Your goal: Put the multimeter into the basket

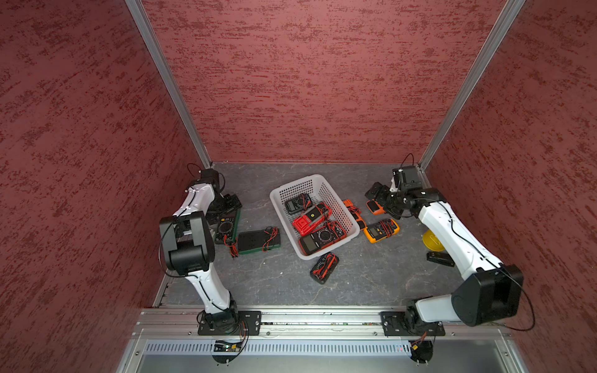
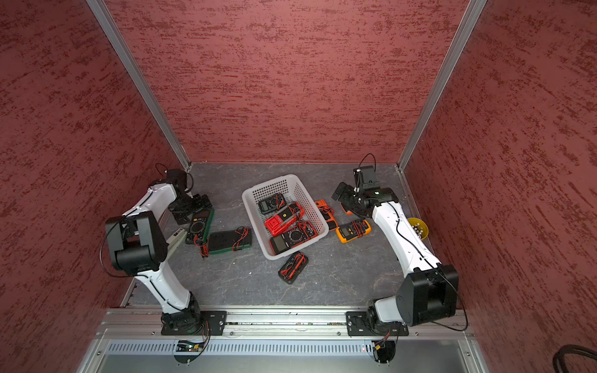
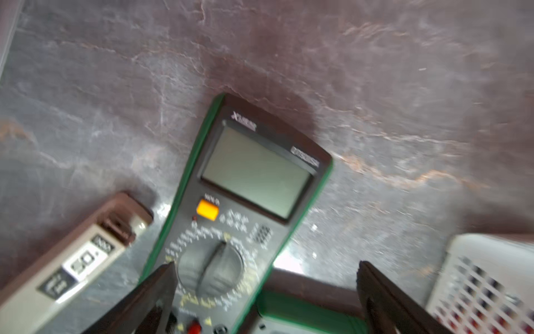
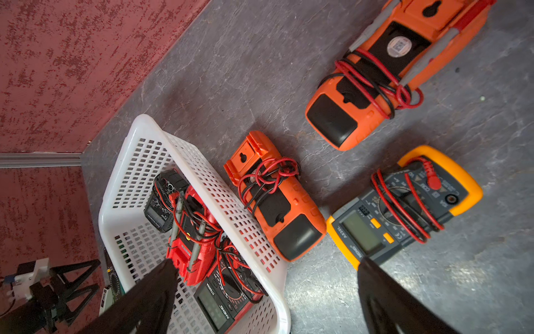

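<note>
A white basket [image 1: 278, 214] stands mid-table with a small black multimeter [image 1: 298, 203], a red multimeter [image 1: 311, 217] and a larger dark red-edged one [image 1: 322, 237] inside. Left of it, a green-edged multimeter [image 3: 256, 167] lies face up. My left gripper is open above that meter, its fingers on either side of the dial, nothing held. A second green-edged multimeter [image 1: 252, 241] lies face down nearby. On the right, my right gripper hangs open and empty above two orange multimeters [image 4: 283, 206] and a yellow-edged one [image 4: 383, 217].
A wrapped black multimeter [image 1: 324, 267] lies in front of the basket. A pale device [image 3: 83, 261] lies close to the left of the face-up meter. At far right are a yellow bowl [image 2: 418, 227] and a black object [image 1: 440, 258]. The front table is mostly clear.
</note>
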